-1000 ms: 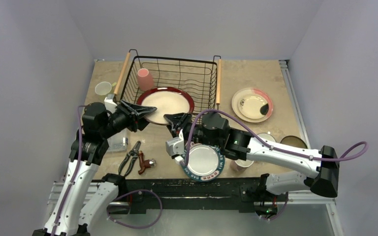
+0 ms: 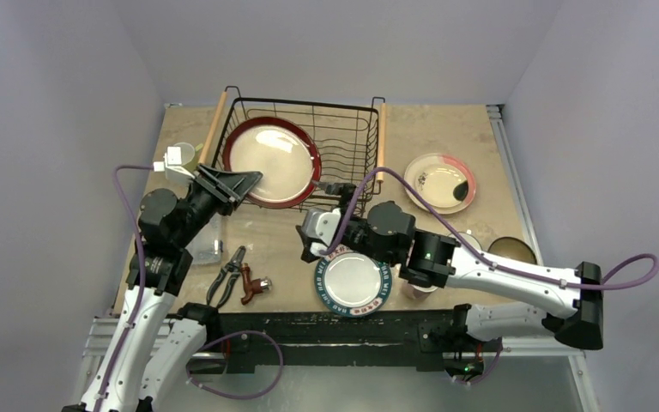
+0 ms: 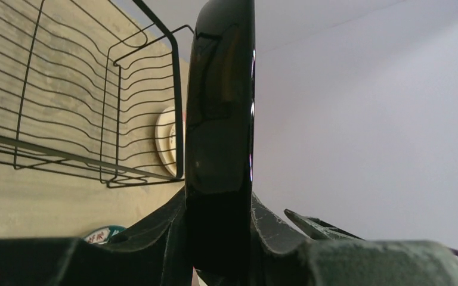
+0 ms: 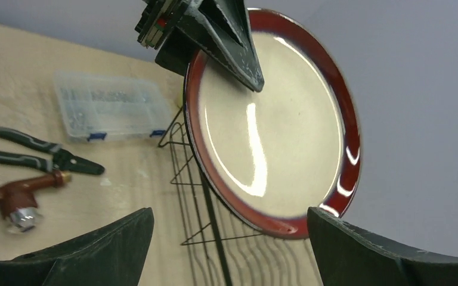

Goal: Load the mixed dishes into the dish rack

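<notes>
A cream plate with a dark red rim [image 2: 270, 159] is tilted up above the black wire dish rack [image 2: 343, 107]. My left gripper [image 2: 244, 184] is shut on its left side; in the left wrist view the plate's dark edge [image 3: 219, 119] stands between the fingers. My right gripper [image 2: 326, 193] is open beside the plate's right, its fingers [image 4: 89, 250] apart with the plate beyond them. On the table lie a blue-rimmed plate [image 2: 352, 279] and, at right, a pink-edged plate [image 2: 438, 172] with a dark patch on it.
Pliers [image 2: 227, 275], a brown pipe-like fitting [image 2: 250, 287] and a clear plastic box [image 4: 110, 104] occupy the front left. A brown pan or bowl [image 2: 510, 249] sits at the right, near partly hidden cups. The back right corner is clear.
My left gripper has raised and tilted the red-rimmed plate, which now covers the pink cup in the top view. My right gripper has moved away from the plate's edge.
</notes>
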